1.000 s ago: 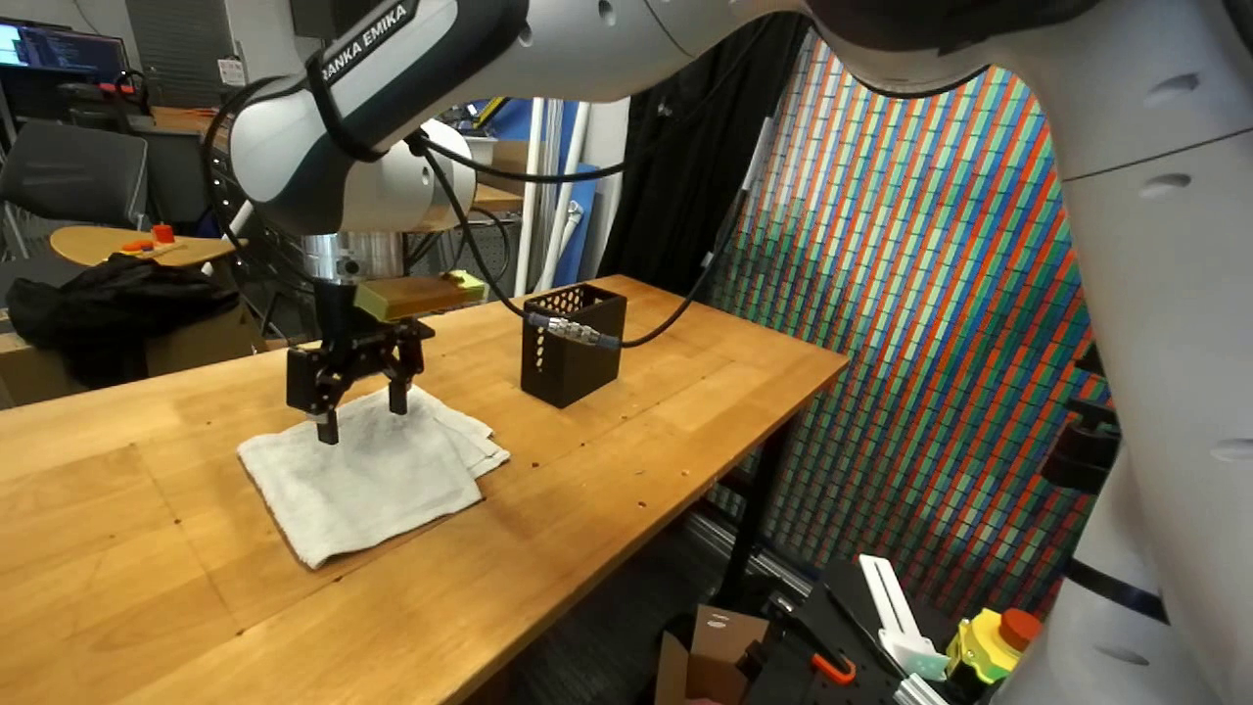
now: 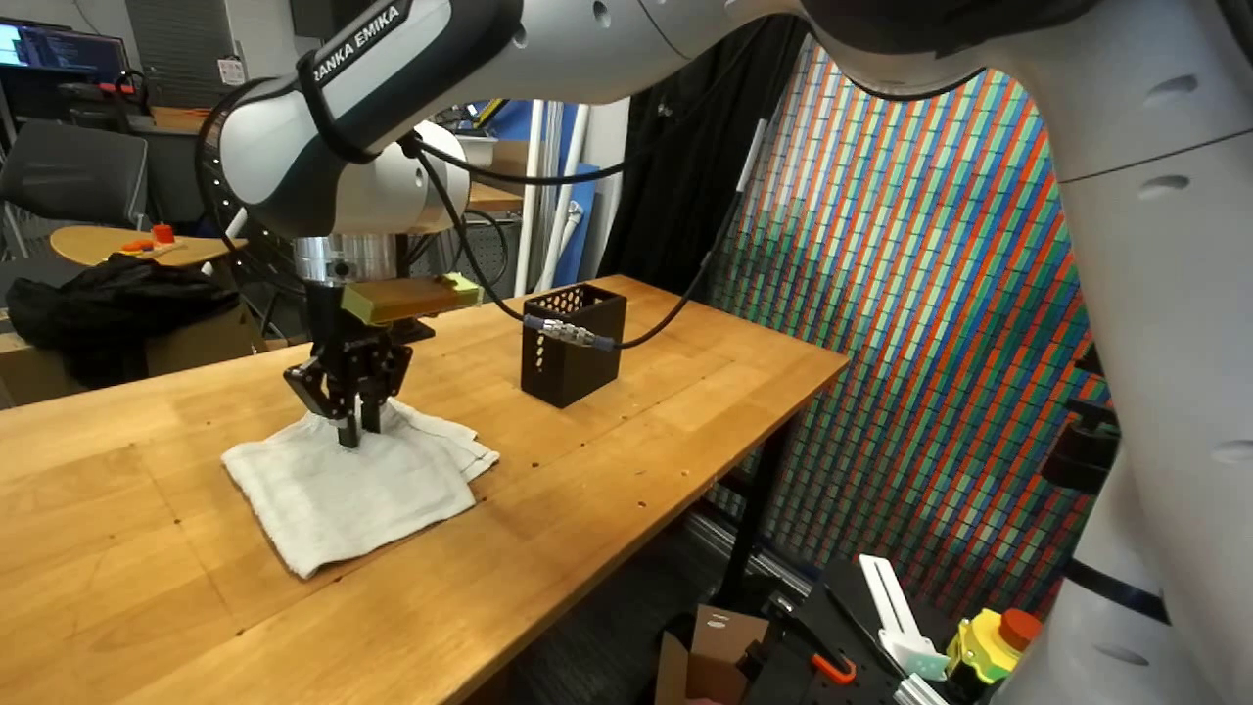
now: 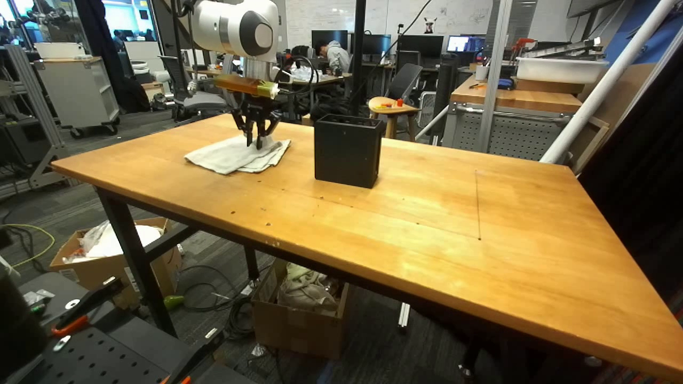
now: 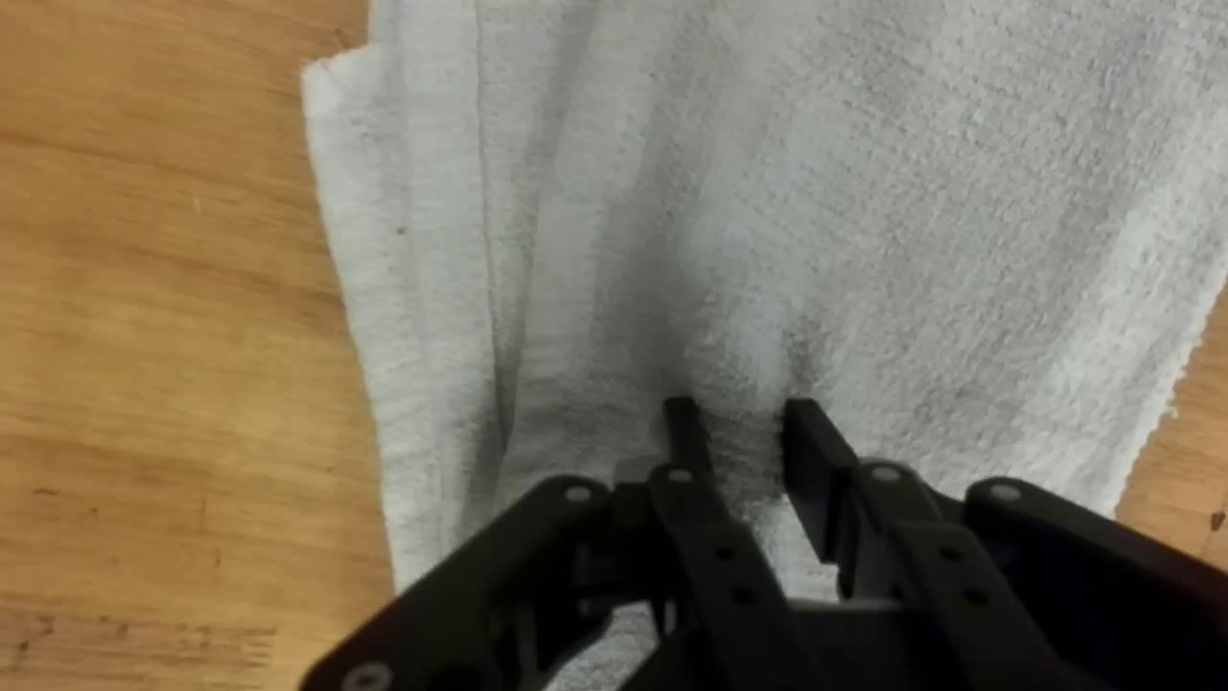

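Observation:
A white folded cloth (image 2: 352, 499) lies on the wooden table, its overlapping layers showing along one side. My gripper (image 2: 359, 430) points straight down at it, fingertips at the cloth's surface. In the wrist view, a narrow gap separates the two fingers of the gripper, and slightly raised, wrinkled cloth (image 4: 737, 345) shows between and ahead of them. Whether both fingertips press on the fabric cannot be told. From the other side, the gripper (image 3: 254, 144) stands over the cloth (image 3: 221, 157) with its fingers close together.
A black box with a perforated side (image 2: 572, 347) stands on the table, apart from the cloth. Bare tabletop (image 3: 435, 205) stretches away beyond the box. A cable (image 2: 658, 329) hangs from the arm in front of the box in exterior view 1.
The fingers have come from wide apart to a narrow gap, and the gripper sits slightly lower. The cloth has shifted a little left in exterior view 1 and is wrinkled near the fingers.

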